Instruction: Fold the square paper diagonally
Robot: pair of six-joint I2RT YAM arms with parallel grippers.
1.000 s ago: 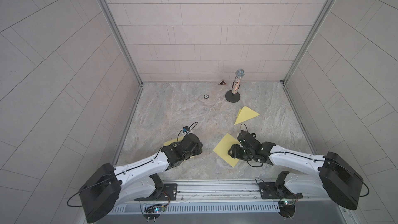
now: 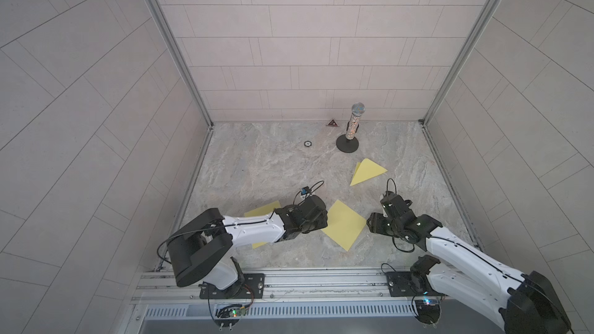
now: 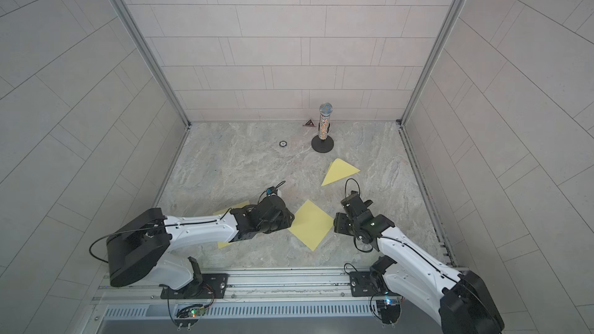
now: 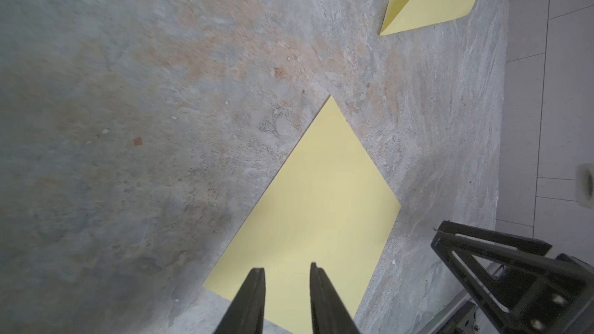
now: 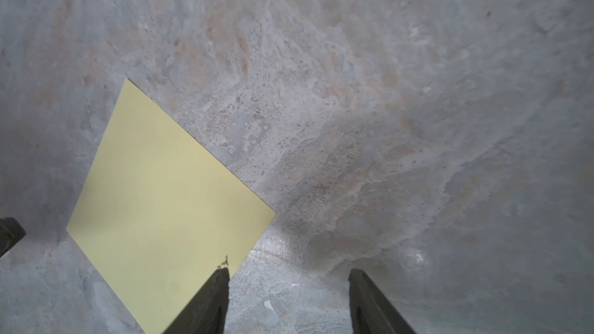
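A flat, unfolded yellow square paper lies turned like a diamond on the table between the two arms. My left gripper is at its left corner, the fingers parted, bare paper showing in the gap. My right gripper is just off the right corner, its fingers wide apart over table surface. Neither one holds anything. Behind lies a folded yellow paper, a triangle with one flap slightly raised. Another yellow paper is partly hidden under the left arm.
A microphone on a round black stand is at the back. A small ring and a dark red triangle lie near it. The table's back left is clear.
My left gripper has moved right to the paper's left corner. The right gripper has drawn back rightward from over the paper, uncovering it. The paper lies almost unchanged.
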